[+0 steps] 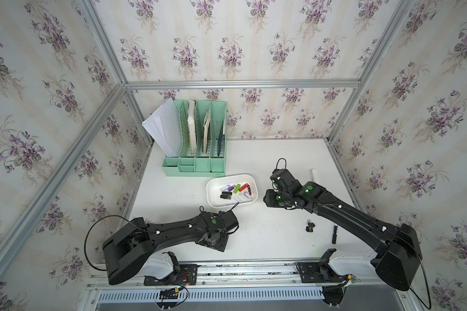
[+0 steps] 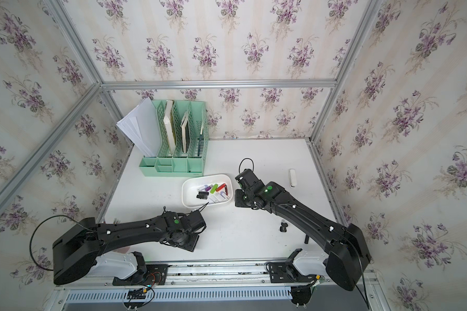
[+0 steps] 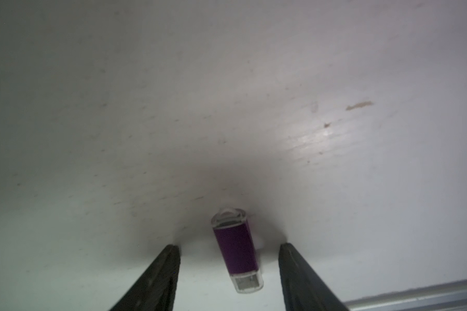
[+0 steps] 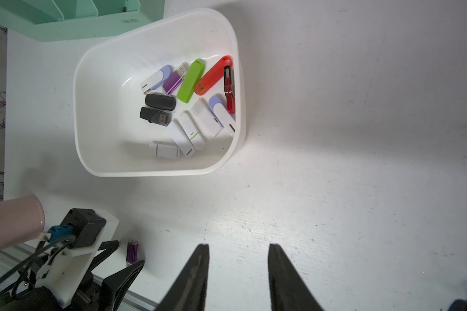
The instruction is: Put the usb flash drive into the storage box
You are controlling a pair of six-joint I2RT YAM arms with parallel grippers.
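A purple usb flash drive with clear ends lies on the white table, close to the front edge. In the left wrist view it sits between the parted fingers of my left gripper, with a gap on either side. From the right wrist view the same drive shows beside the left fingers. The white storage box stands at mid-table with several drives in it, among them green, red, black and white ones. My right gripper hangs open over bare table, right of the box, nothing between its fingers.
Behind the box stands a green file organizer with papers and books. Small black objects and a dark stick lie at the front right, near the right arm. A white item rests farther back. The table's back right is mostly clear.
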